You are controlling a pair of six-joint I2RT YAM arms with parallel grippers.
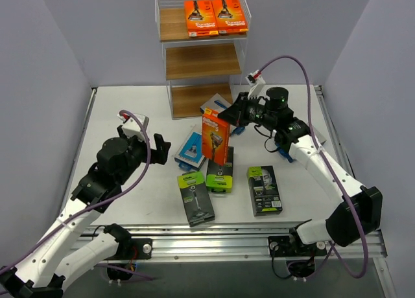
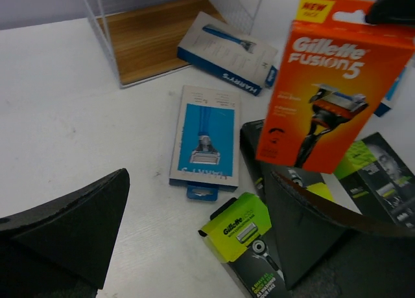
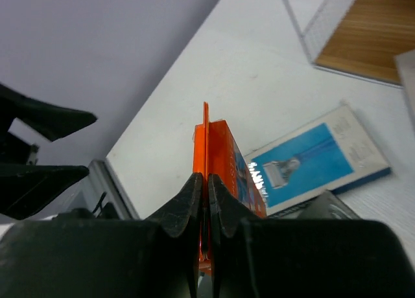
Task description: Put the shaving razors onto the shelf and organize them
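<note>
An orange Gillette Fusion5 box (image 1: 215, 139) hangs above the table, my right gripper shut on its top edge. In the left wrist view that orange box (image 2: 327, 91) faces me. My left gripper stands open and empty above the table's left side. The shelf (image 1: 202, 59) at the back bears two orange boxes (image 1: 214, 17) side by side on its top board; the middle board is bare. Under the held box lie a blue-and-white Harry's box (image 2: 206, 136) and black-green boxes (image 1: 196, 199). A second Harry's box (image 2: 227, 48) touches the shelf's bottom front.
Another black-green box (image 1: 219, 175) lies partly hidden under the held one. The right arm covers most of a blue box at the table's right. White table surface (image 1: 107, 123) is bare at the back left.
</note>
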